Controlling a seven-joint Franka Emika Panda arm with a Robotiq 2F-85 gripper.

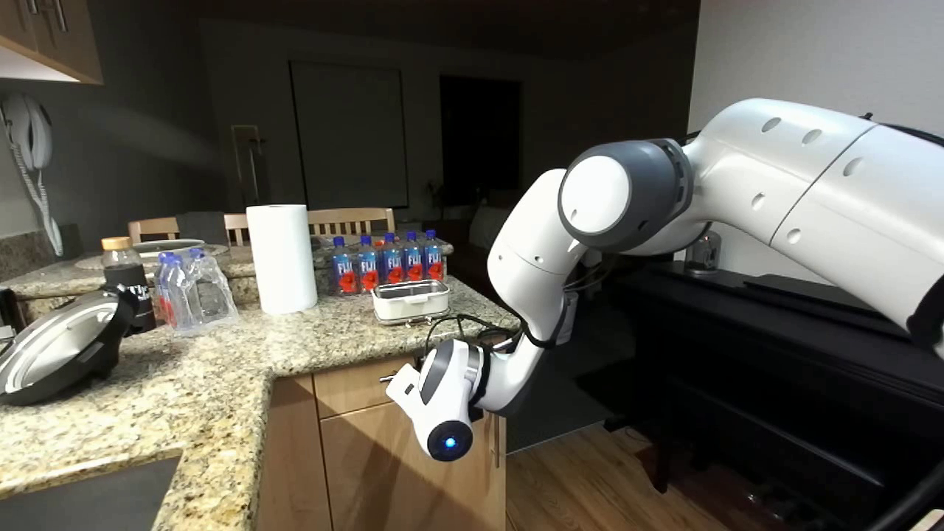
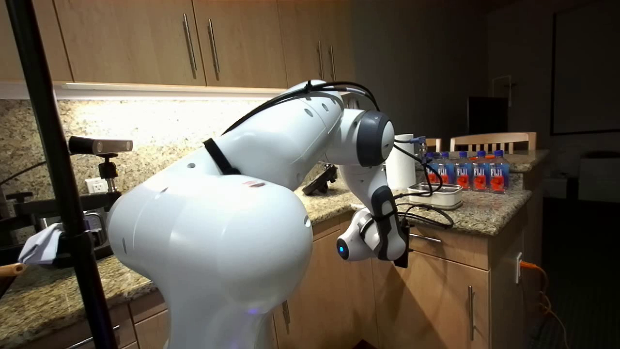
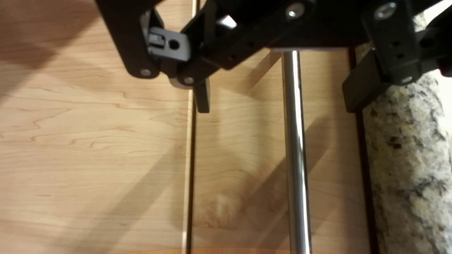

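Metal drawer handle (image 3: 296, 152) runs lengthwise through the wrist view, between the two fingers of my open gripper. One black finger (image 3: 203, 97) is over the seam at the drawer front's lower edge, the other by the countertop edge. Neither finger touches the bar. The wooden drawer front (image 3: 241, 169) lies behind it, looking shut. In exterior view 2 the handle (image 2: 426, 238) shows just right of the gripper, below the counter; in exterior view 1 only the handle's end (image 1: 386, 379) shows, the arm covering the rest.
Above the drawer, the granite counter (image 1: 327, 341) carries a white container (image 1: 411, 302), a paper towel roll (image 1: 281, 258) and several water bottles (image 1: 389, 265). Black cables (image 2: 430, 210) hang by the wrist. Below is a cabinet door (image 2: 433, 302).
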